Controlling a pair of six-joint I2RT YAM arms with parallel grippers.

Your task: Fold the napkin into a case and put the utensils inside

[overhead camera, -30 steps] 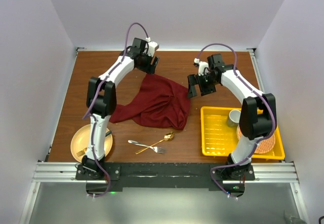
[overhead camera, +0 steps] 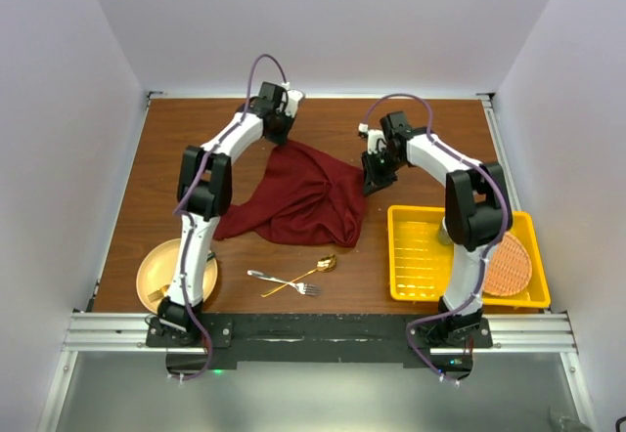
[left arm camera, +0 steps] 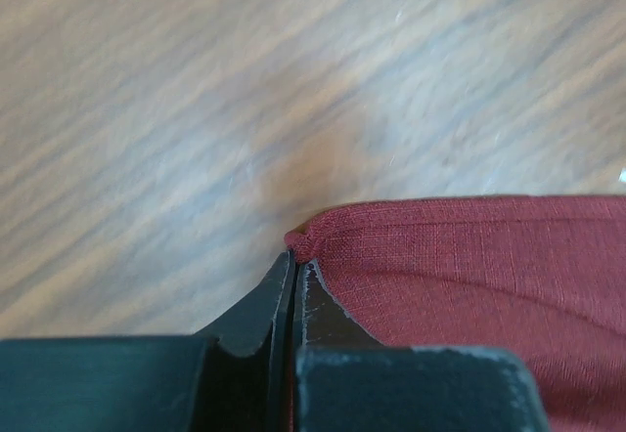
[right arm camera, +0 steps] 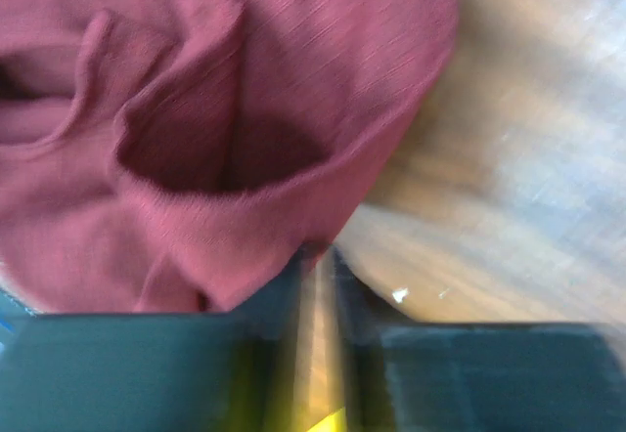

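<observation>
The dark red napkin [overhead camera: 308, 193] lies rumpled, with folds, mid-table. At its upper corner my left gripper [overhead camera: 280, 140] is shut; the left wrist view shows the napkin's corner [left arm camera: 411, 246] pinched at the fingertips. My right gripper [overhead camera: 368, 188] is at the right edge of the cloth. In the right wrist view its blurred fingers [right arm camera: 357, 300] stand narrowly apart, with the napkin's lower rim [right arm camera: 293, 227] at their tips. Below the napkin a gold spoon [overhead camera: 326, 263] and a silver fork [overhead camera: 308, 289] lie crossed on the table.
A yellow basket [overhead camera: 393, 266] stands at the right front, with a white cup [overhead camera: 444, 234] and a woven round piece [overhead camera: 509, 268] in it, partly behind the right arm. At left front sits a cream plate [overhead camera: 149, 274]. Bare table surrounds the napkin.
My left gripper has come down to the napkin's top corner and shut on it. My right gripper has moved slightly left and down to the cloth's edge, its fingers drawing closer together.
</observation>
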